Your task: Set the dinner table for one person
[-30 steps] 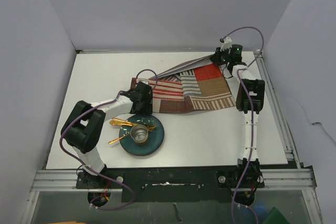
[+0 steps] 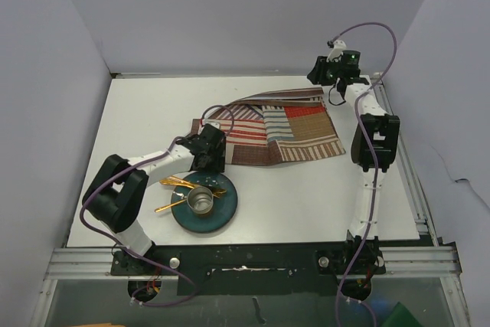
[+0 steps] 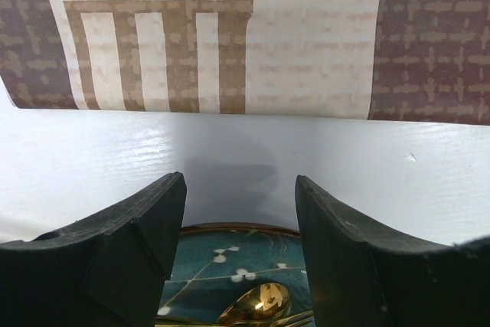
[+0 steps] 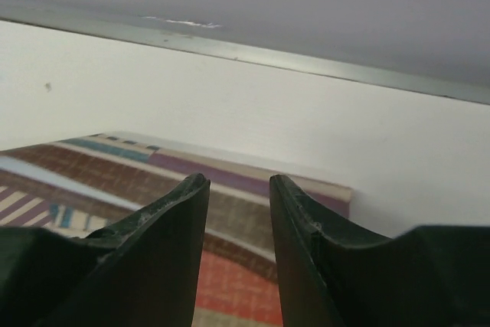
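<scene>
A patterned placemat point(image 2: 298, 132) lies across the middle of the table, its far edge folded over in a long strip. My right gripper hovers past the far right corner of the mat, fingers parted with nothing between the fingers. Above the mat's near left edge is my left gripper, also apart and empty. Just in front of it sits the dark teal plate point(image 2: 218, 223), bearing a metal cup point(image 2: 200, 201) and gold cutlery point(image 2: 178, 182). A gold spoon point(image 3: 260, 302) shows on the plate in the left wrist view.
Bare white table point(image 2: 306, 197) lies to the right of the plate and at the far left. Grey walls stand close behind and at both sides. A purple cable point(image 2: 375, 181) runs along the right arm.
The right gripper let go of the mat's far edge and rose away. The far strip now lies folded over. The left arm shifted slightly.
</scene>
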